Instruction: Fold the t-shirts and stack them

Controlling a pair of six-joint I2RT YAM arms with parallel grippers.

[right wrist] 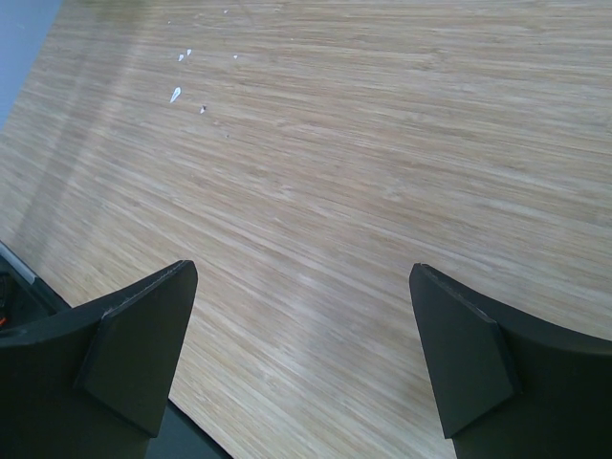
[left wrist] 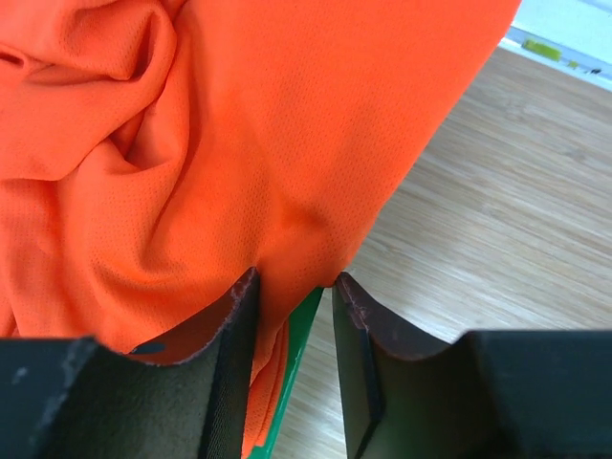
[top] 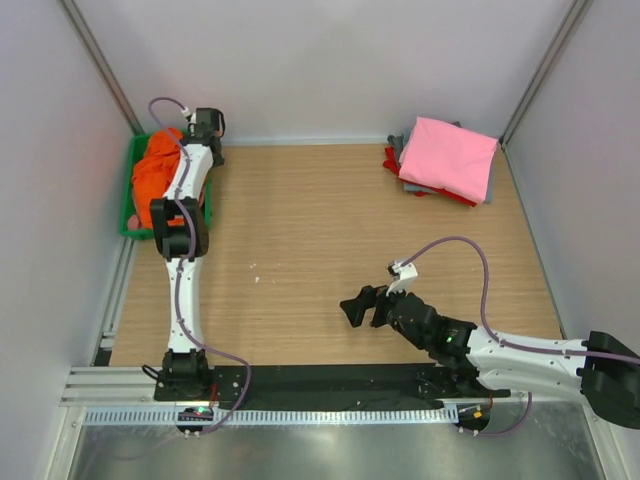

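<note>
An orange t-shirt [top: 152, 178] lies in a green basket [top: 128, 206] at the top view's left. My left gripper [top: 205, 135] is at the basket's back right corner; in the left wrist view its fingertips [left wrist: 349, 296] are part open around a ridge of the orange fabric [left wrist: 220, 143], by the basket's rim. My right gripper [top: 362, 305] stands open over bare table at the front right, with only wood visible between its fingers in the right wrist view. A folded stack with a pink t-shirt [top: 447, 157] on top, red and grey below, lies at the back right.
The middle and front of the wooden table [top: 280, 240] are clear apart from a few small white flecks. Walls border the table at the back and both sides.
</note>
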